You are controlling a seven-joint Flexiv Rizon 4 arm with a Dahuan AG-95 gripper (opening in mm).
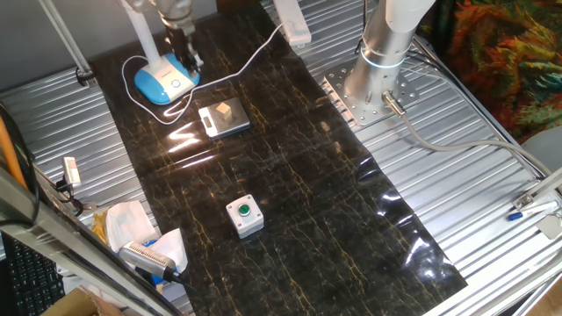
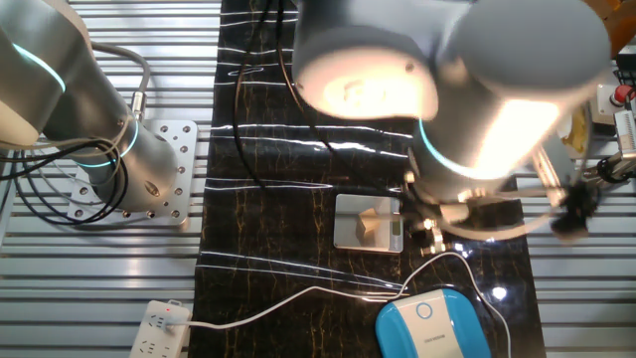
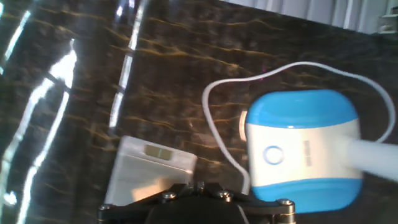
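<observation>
A tan wooden block (image 1: 225, 111) rests on a small scale (image 1: 230, 128) with a silver plate. In exterior view 2 the block (image 2: 370, 223) sits near the middle of the scale plate (image 2: 348, 235). My gripper (image 1: 195, 65) hangs above the table beside the blue and white lamp base (image 1: 167, 81), away from the block. Along the lower edge of the wrist view, the dark gripper body (image 3: 198, 202) partly covers the block (image 3: 152, 188) and the scale (image 3: 134, 168). How its fingers stand is unclear, and nothing held is discernible.
A white cable (image 3: 214, 118) loops around the lamp base. The lamp's white post (image 1: 143, 33) rises close to my gripper. A green-button box (image 1: 245, 216) stands toward the front, and a power strip (image 1: 293, 23) lies at the back. Dark tabletop between scale and button box is clear.
</observation>
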